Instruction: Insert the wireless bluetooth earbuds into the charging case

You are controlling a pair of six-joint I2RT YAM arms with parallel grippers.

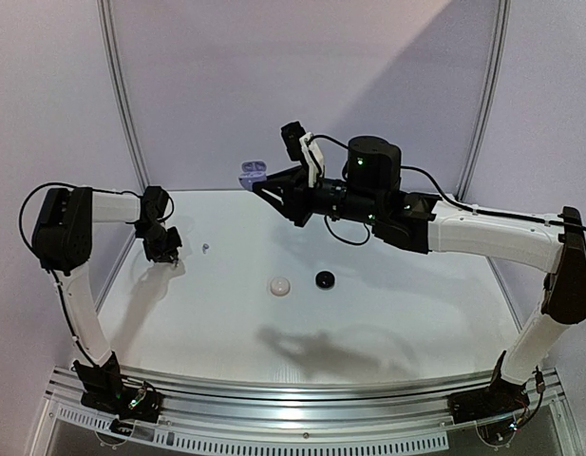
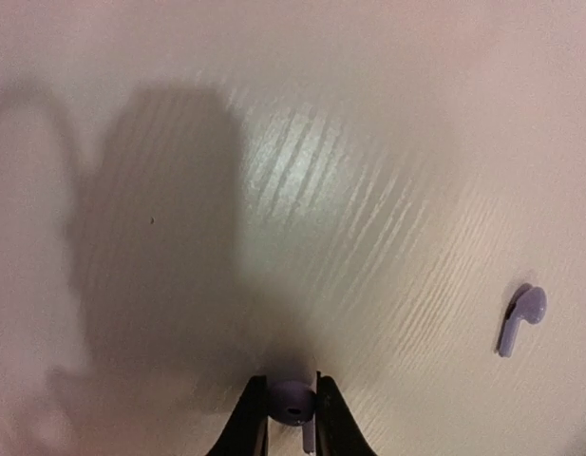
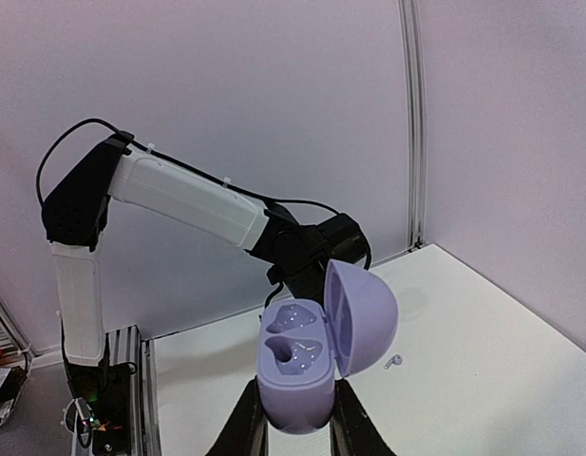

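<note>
Pinched between the fingertips of my left gripper is a lilac earbud [image 2: 291,403], its stem slanting past the right finger, low over the white table. A second earbud [image 2: 530,306] lies loose on the table to the right in the left wrist view; from above this earbud [image 1: 205,247] is a tiny spot right of the left arm. High at the back, my right gripper [image 1: 264,187] is shut on the lilac charging case [image 3: 297,370]. The lid [image 3: 364,313] stands open, and both earbud slots [image 3: 294,318] in the case look empty.
A white round piece [image 1: 280,286] and a black round piece [image 1: 325,280] sit near the table's middle. The front and right of the table [image 1: 435,323] are clear. Walls enclose the back and sides.
</note>
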